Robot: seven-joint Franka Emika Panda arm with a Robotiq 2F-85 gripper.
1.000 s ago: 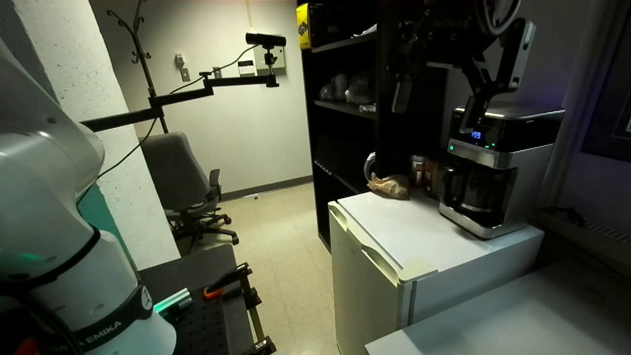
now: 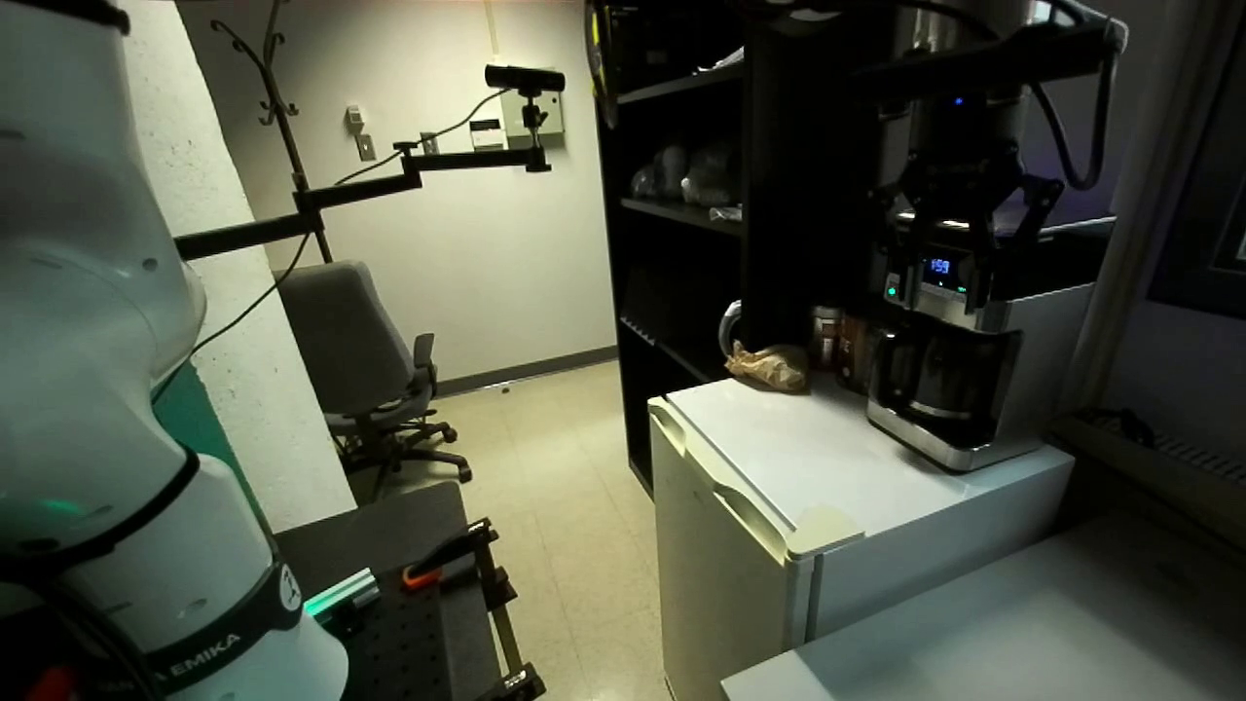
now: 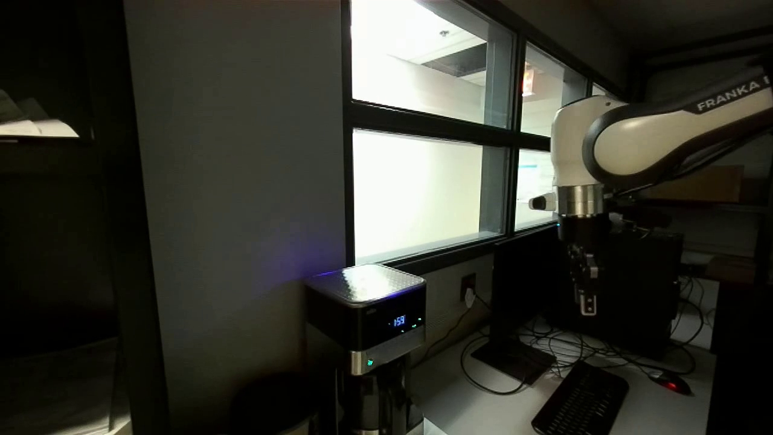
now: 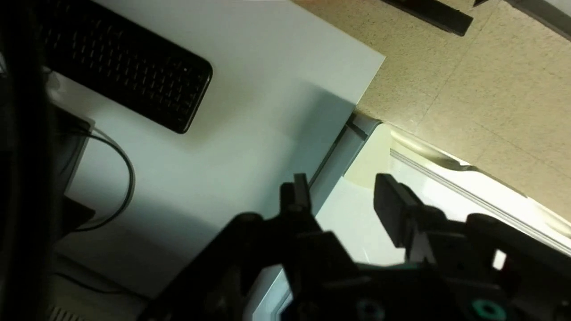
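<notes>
My gripper (image 2: 943,275) hangs in front of the coffee maker's upper part in exterior view 1. Its two fingers stand apart, and the wrist view shows empty space between the fingertips of the gripper. The coffee maker (image 2: 1057,339) is black and silver, with a lit display and a glass carafe (image 2: 940,374) inside. In exterior view 2 the gripper (image 3: 588,301) points down, well to the right of the coffee maker (image 3: 369,315), touching nothing. Below it, the wrist view shows the white fridge top (image 4: 342,214) and the table (image 4: 257,107).
A crumpled brown bag (image 2: 771,368) and dark containers (image 2: 826,339) stand at the back of the fridge top, whose front is clear. A keyboard (image 3: 583,399), a mouse (image 3: 672,383) and loose cables lie on the table. A window (image 3: 420,188) is behind.
In exterior view 1 my gripper has moved right and looks turned and smaller. Its fingers appear closer together than before. The coffee maker and the things on the fridge have not moved.
</notes>
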